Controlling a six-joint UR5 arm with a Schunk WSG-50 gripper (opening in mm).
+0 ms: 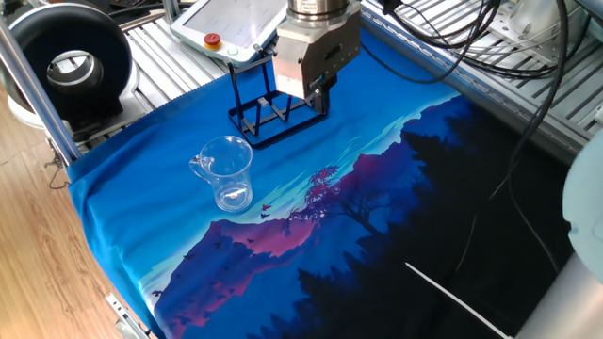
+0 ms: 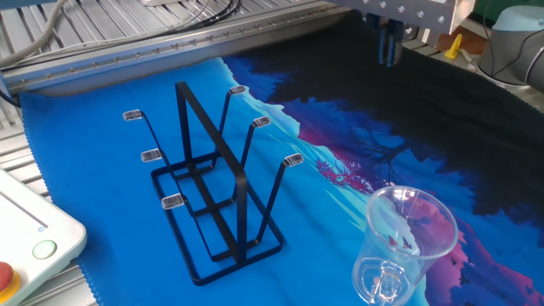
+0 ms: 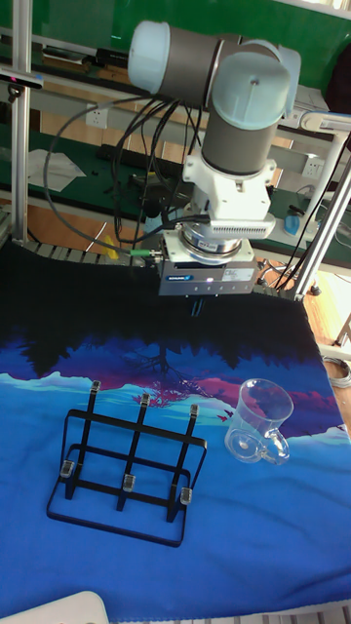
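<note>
A clear glass cup with a handle [image 1: 226,174] stands upright on the blue printed cloth; the gripper is well away from it. In the second exterior view the cup [image 2: 406,242] is at lower right, its base near the frame edge. The black wire rack [image 2: 242,212], with clear-tipped prongs on both sides, stands on the cloth, empty. My gripper [image 3: 196,311] hangs above the dark part of the cloth, beyond the rack. Its dark fingers [image 2: 384,47] are close together, with nothing seen between them. In the first view the gripper [image 1: 322,105] overlaps the rack's edge.
A teach pendant with a red button [image 1: 213,41] lies beside the cloth near the rack. Black cables [image 1: 528,132] hang at the right. A thin white stick-like item [image 1: 457,301] shows over the dark cloth. The cloth around the cup is clear.
</note>
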